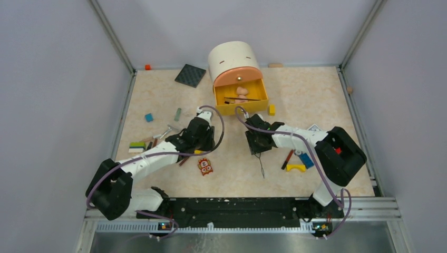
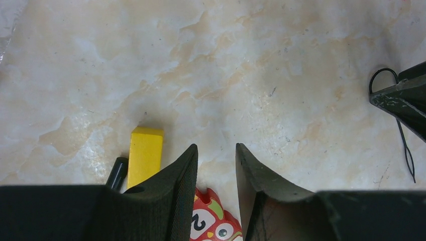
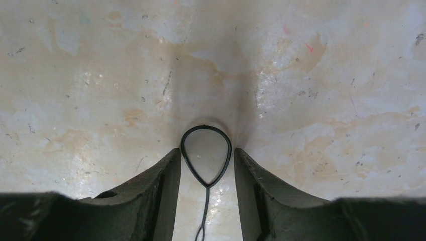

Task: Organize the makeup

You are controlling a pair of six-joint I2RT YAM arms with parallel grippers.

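Observation:
A thin black cord with a looped end (image 3: 205, 125) lies on the table. In the right wrist view my right gripper stands part open over it, one finger at each side of the loop, and the cord runs down between them. My left gripper is part open above the table, nothing between its fingertips. Below it are a yellow block (image 2: 145, 155) and a red owl figure (image 2: 213, 216). The yellow drawer (image 1: 225, 109) of the rounded white-and-peach box (image 1: 232, 59) is pulled out, holding a dark-handled brush and some skin-coloured sponges.
A black textured pad (image 1: 190, 76) lies left of the box. Another yellow block (image 1: 271, 109) is by the drawer's right side. Loose items, including a blue block (image 1: 148, 117) and a yellow bone shape (image 1: 295, 168), lie at both sides. The back right is clear.

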